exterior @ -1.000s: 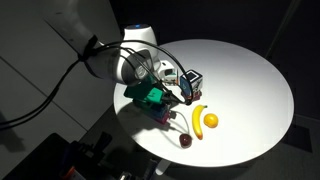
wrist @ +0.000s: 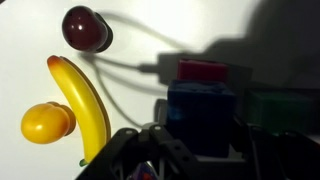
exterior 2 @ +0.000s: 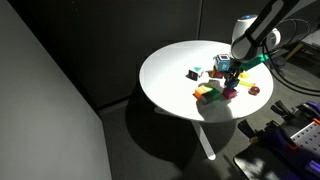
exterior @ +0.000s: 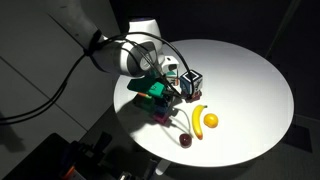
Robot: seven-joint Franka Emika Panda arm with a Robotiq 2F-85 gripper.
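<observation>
My gripper is shut on a dark blue block, which fills the space between its fingers in the wrist view. Just beyond the blue block shows a red block; whether the two touch, I cannot tell. A green block lies to the right in the wrist view, partly in shadow. From the second exterior view, the gripper is over the near right part of the round table, above the red block. The arm and cables hide much of this area in the first exterior view.
A banana, an orange and a dark red round fruit lie close to the gripper on the white table. A patterned cube stands farther back. The table's far side is clear.
The arm and gripper have risen slightly during the last second. The fruit and the patterned cube have stayed in place.
</observation>
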